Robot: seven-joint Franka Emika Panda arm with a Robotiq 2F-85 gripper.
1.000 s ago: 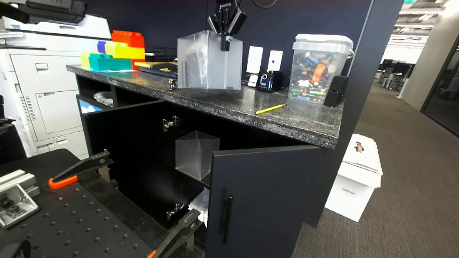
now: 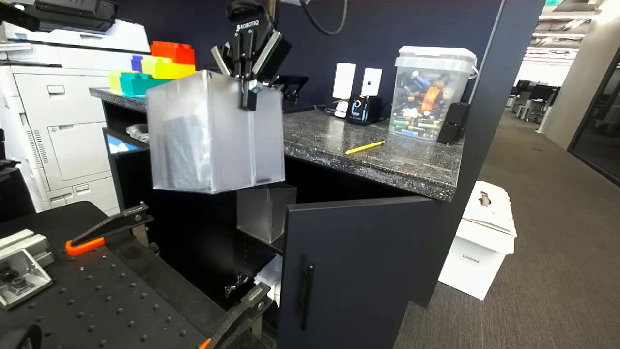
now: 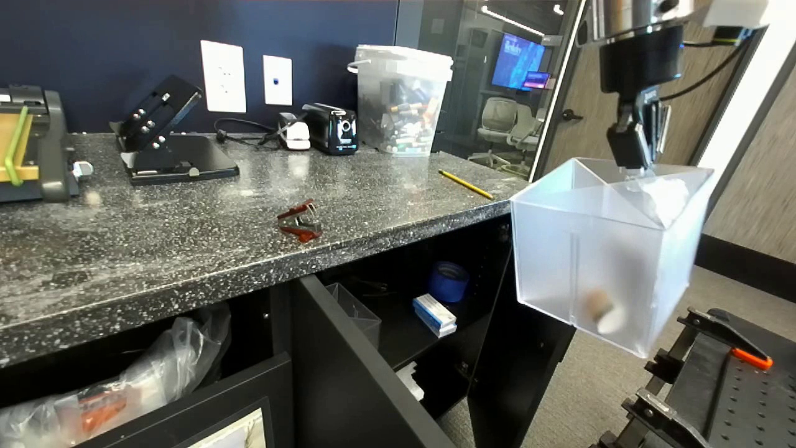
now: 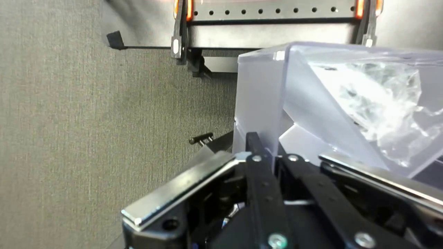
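A frosted, divided plastic bin [image 3: 548,261] hangs in the air in front of the counter, its rim pinched in my gripper [image 3: 643,165]. In the wrist view the fingers [image 4: 254,145] clasp one upright wall of the bin, one on each side. Crumpled clear plastic [image 4: 378,99] lies in one compartment, and a tan, blurred shape [image 3: 601,310] shows through the bin's wall low down. A second clear bin [image 2: 264,215] stands on the cabinet shelf, partly behind the held bin in exterior view 1.
The cabinet door [image 2: 354,267] stands open below the counter [image 3: 224,216]. On the counter are a pencil [image 3: 466,184], a staple remover [image 3: 300,221] and a battery tub [image 3: 403,101]. A perforated black table [image 2: 99,291] with clamps lies near the arm.
The held bin has come away from over the counter, moving left, lower and nearer in exterior view 1. My gripper has stayed on its rim. The second bin has not moved.
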